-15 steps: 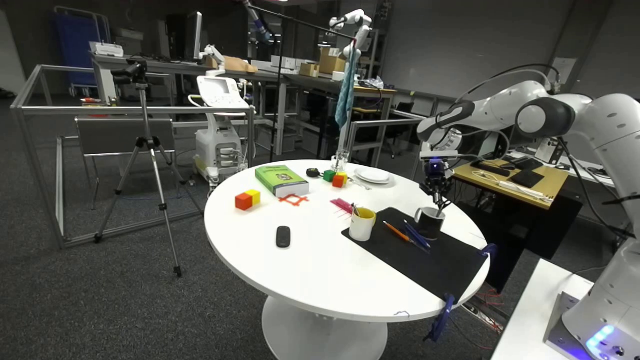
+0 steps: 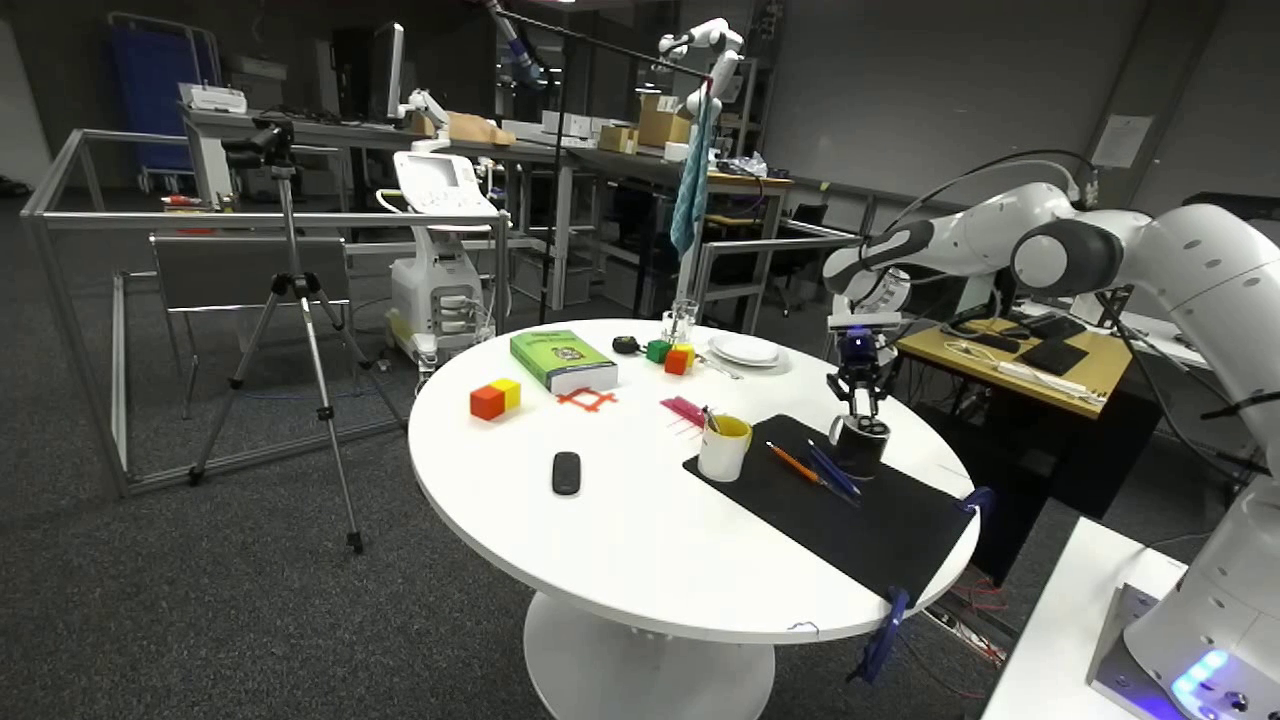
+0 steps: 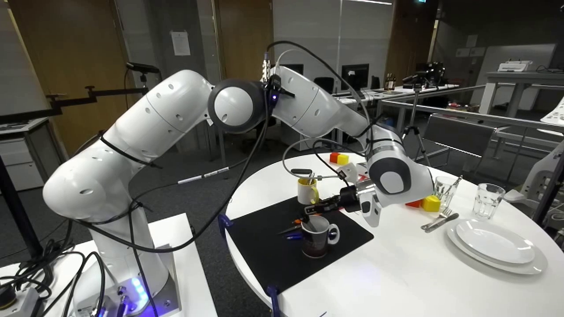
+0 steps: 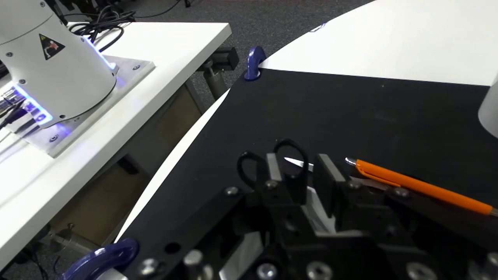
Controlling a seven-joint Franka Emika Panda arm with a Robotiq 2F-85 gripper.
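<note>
The dark mug with a pale inside [image 3: 315, 244] stands upright on the black mat, its handle to the right in exterior view 2. My gripper is right over the mug's mouth, reaching in sideways with a slight downward tilt, with a clear gap between its fingers. Black loops [image 4: 247, 167], which look like scissor handles, show at the fingertips; one of them reaches into the gap. Whether the fingers touch them is hard to tell. Part of the mug's pale inside shows below the fingers in the wrist view, mostly hidden by them.
An orange pen [image 2: 794, 461] and a blue pen [image 2: 833, 466] lie on the mat [image 2: 882, 534], near a white-and-yellow mug [image 2: 723, 450] with things in it. Blue clamps [image 2: 888, 636] grip the table edge. Plates [image 2: 744, 349], blocks [image 2: 488, 402], a book [image 2: 561, 361] and a black mouse [image 2: 566, 473] stand farther off.
In exterior view 1 my gripper has shifted slightly left and a little lower over the dark mug. The mug and the other table objects look unmoved.
</note>
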